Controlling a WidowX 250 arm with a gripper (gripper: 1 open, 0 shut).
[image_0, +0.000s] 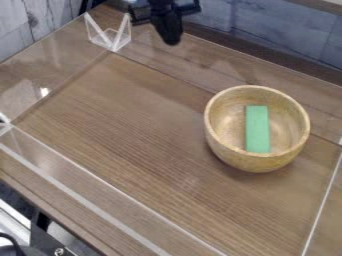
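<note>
A tan round bowl sits on the right side of the wooden table, holding a green rectangular block lying lengthwise inside it. The dark robot gripper is at the top centre, over the far part of the table and well away from the bowl. It is small and blurred, so whether its fingers are open or shut cannot be seen.
A white angular wire-like object stands at the far left corner of the table. The middle and near part of the tabletop are clear. Clear strips border the table at the back and left.
</note>
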